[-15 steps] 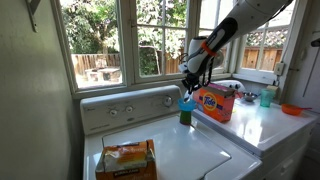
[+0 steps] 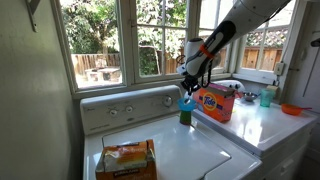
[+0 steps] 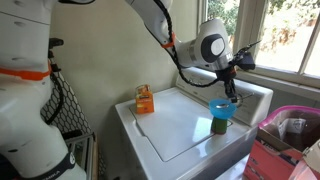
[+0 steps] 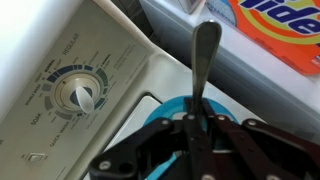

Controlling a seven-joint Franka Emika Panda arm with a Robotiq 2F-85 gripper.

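Note:
A metal utensil [image 4: 205, 52], apparently a spoon, has its widened end pointing up in the wrist view. Around its lower part my gripper is shut; the utensil's other end is hidden. Below the black fingers shows a blue bowl [image 4: 172, 108], partly covered by them. In the second exterior view the bowl [image 3: 222, 108] rests on top of a dark green container [image 3: 219, 127] on the white washer top, with the gripper [image 3: 232, 88] right above it. Whether the utensil touches the bowl I cannot tell.
An orange Tide box [image 2: 214, 101] stands right of the bowl on the neighbouring machine. An orange box [image 2: 127, 160] lies at the washer's front left. The control panel [image 2: 128, 109] rises behind. Much of the washer top [image 3: 175, 125] is clear.

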